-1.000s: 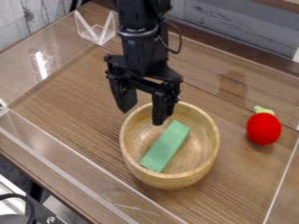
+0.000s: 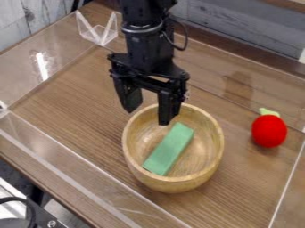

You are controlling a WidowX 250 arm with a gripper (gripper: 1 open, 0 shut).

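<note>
A wooden bowl (image 2: 143, 174) sits at the lower middle, holding a green rectangular block (image 2: 169, 149). My black gripper (image 2: 148, 109) hangs over the bowl's back edge, open, its fingers spread apart with nothing seen between them. A red tomato-like object (image 2: 268, 131) with a green top lies to the right of the bowl.
The wooden table (image 2: 60, 107) is clear to the left of the arm, except for a transparent plastic container at the back left. A pale wall or rim runs along the back. A black cable lies at the lower left corner.
The gripper has risen slightly over the last second. The bowl, green block and red object look unmoved.
</note>
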